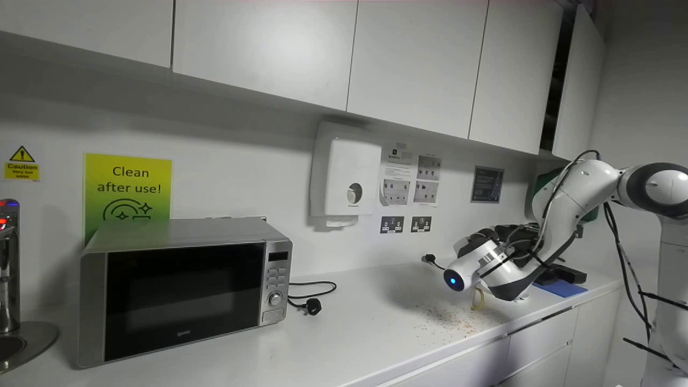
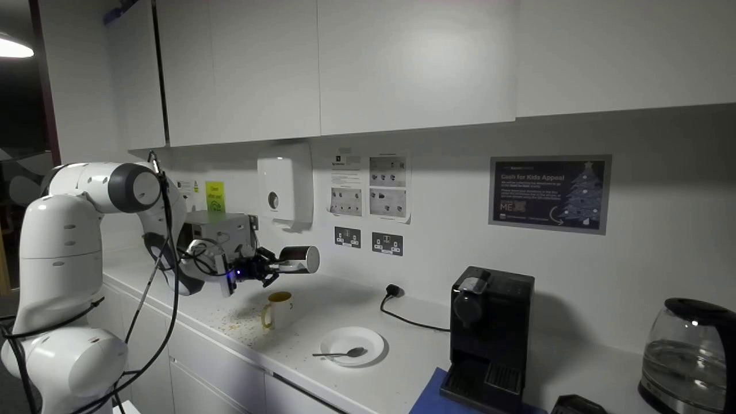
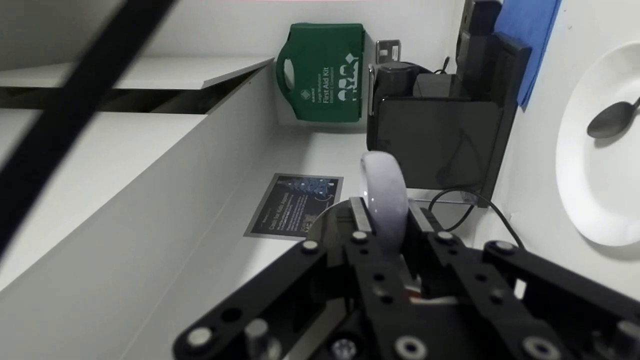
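My gripper is shut on the pale handle [image 3: 385, 187] of a dark mug. In exterior view 2 that dark mug [image 2: 298, 256] hangs above the counter, turned on its side, its round end facing right. Fingers hide part of its body in the wrist view. Below it, a white mug with a yellow inside and handle [image 2: 279, 311] stands upright on the counter, apart from my gripper. Only its yellow handle [image 1: 478, 299] shows in exterior view 1, under the wrist. Brown crumbs [image 2: 238, 325] lie scattered beside this mug.
A white plate [image 2: 331, 342] with a spoon [image 2: 355, 352] sits right of the white mug. Beyond it stand a black coffee machine [image 2: 491, 324] and a glass kettle [image 2: 679, 359]. The microwave [image 1: 187, 290] is at the other end, with a black plug and cable on the counter between it and the crumbs.
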